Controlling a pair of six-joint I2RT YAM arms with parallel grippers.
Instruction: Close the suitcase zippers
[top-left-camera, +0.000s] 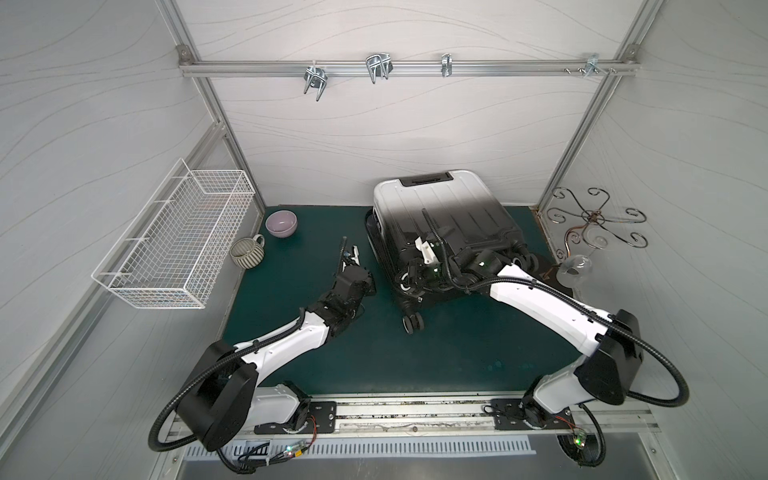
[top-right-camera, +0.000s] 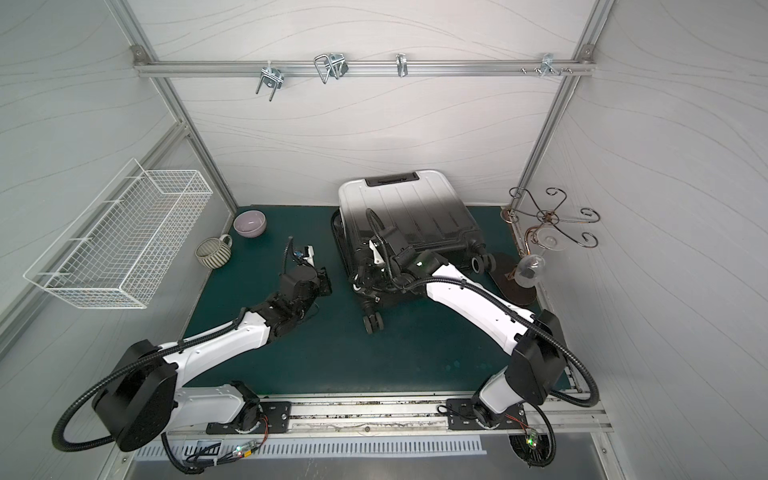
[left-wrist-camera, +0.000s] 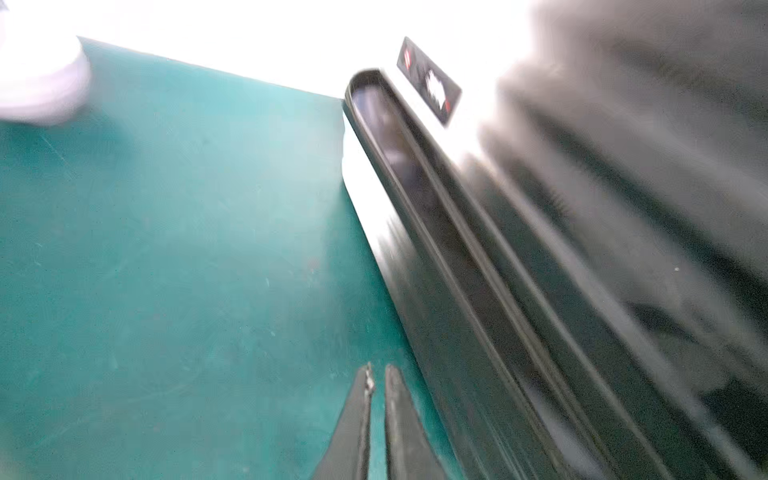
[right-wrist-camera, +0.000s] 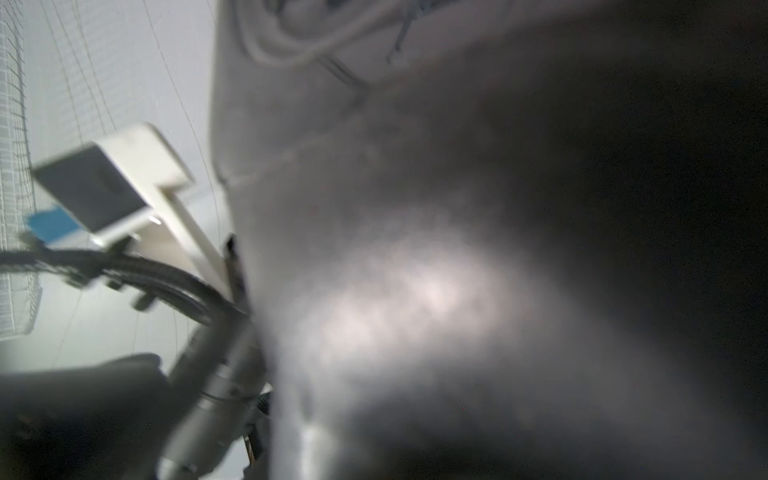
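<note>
The suitcase, white fading to black, lies on the green table, its front-left wheels towards me. In the left wrist view its long side seam runs at the right, blurred; no zipper pull can be made out. My left gripper is shut with nothing between its fingers, over the table just left of the suitcase. My right gripper is at the suitcase's front-left corner. Its fingers are hidden in the top views, and the grey suitcase shell fills most of the right wrist view, so its grasp does not show.
A purple bowl and a striped mug are at the left, near the white wire basket on the wall. A scrolled metal stand is at the right. The table's front strip is clear.
</note>
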